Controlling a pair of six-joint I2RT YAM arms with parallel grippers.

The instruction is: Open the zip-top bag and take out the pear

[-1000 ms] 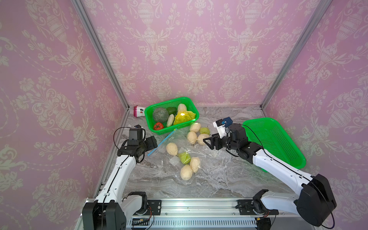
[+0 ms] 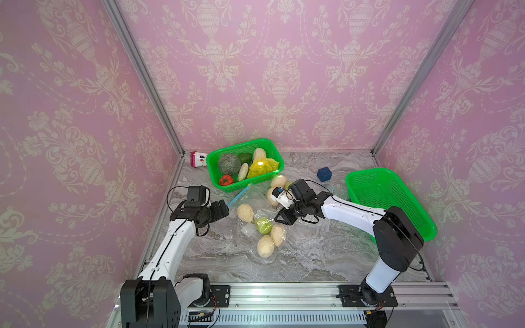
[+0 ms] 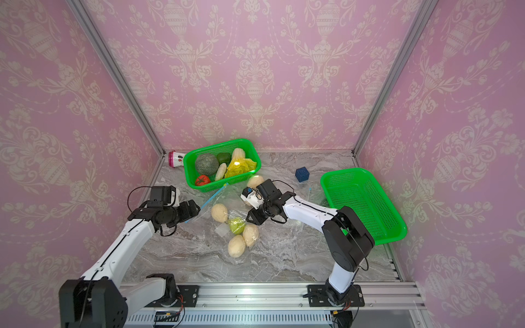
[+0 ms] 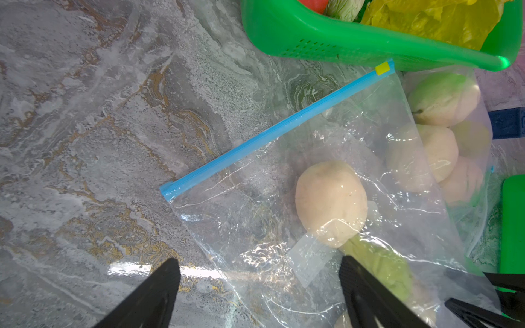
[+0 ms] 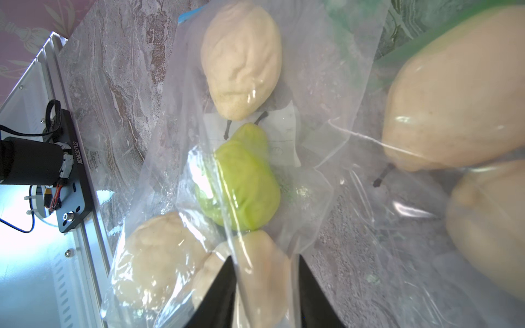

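A clear zip-top bag (image 4: pixel 246 229) with a blue slider zip (image 4: pixel 273 132) lies flat on the marble table, holding several pale round fruits and a green pear (image 5: pixel 240 180). A second bag of fruit (image 4: pixel 448 158) lies beside it. My left gripper (image 2: pixel 221 208) stands open over the near end of the bag's zip, nothing between its fingers. My right gripper is low over the right part of the pear's bag, fingers apart, with clear plastic at its fingertips; whether it grips the plastic is unclear.
A green basket (image 2: pixel 218 183) of vegetables sits at the back. An empty green basket (image 2: pixel 391 202) stands at the right. A blue cube (image 2: pixel 324 173) and a pink-and-white object (image 2: pixel 198 159) lie behind. The front left of the table is clear.
My right gripper has moved left and toward the front, down onto the bag with the pear. My left arm has shifted slightly to the right.
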